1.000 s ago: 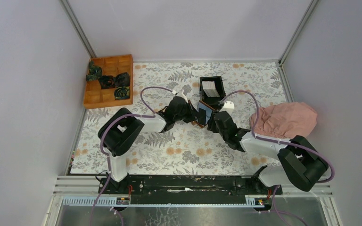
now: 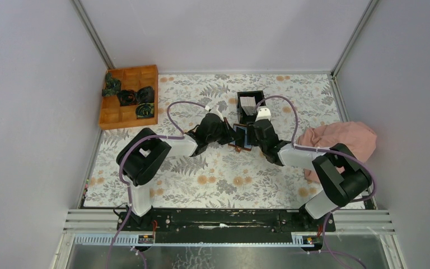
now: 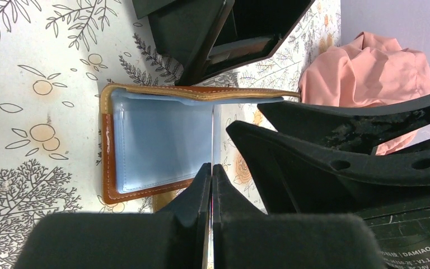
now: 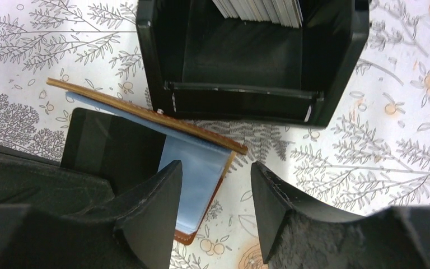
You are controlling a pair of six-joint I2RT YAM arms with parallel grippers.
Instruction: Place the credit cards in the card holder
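The brown-edged card holder (image 3: 162, 140) with pale blue lining lies open at the middle of the table (image 2: 241, 137), below the black box (image 4: 235, 101) of cards (image 4: 257, 8). My left gripper is shut over the holder's lower edge, with a thin black card between its fingers; in the right wrist view the dark card covers part of the holder. My right gripper is open just right of the left one, over the holder's right end, in front of the box.
A wooden tray (image 2: 106, 115) with dark items stands at back left. A pink cloth (image 2: 341, 143) lies at the right. The front middle of the table is clear.
My right arm has moved toward the back of the table, nearer the black box. My left gripper has hardly moved.
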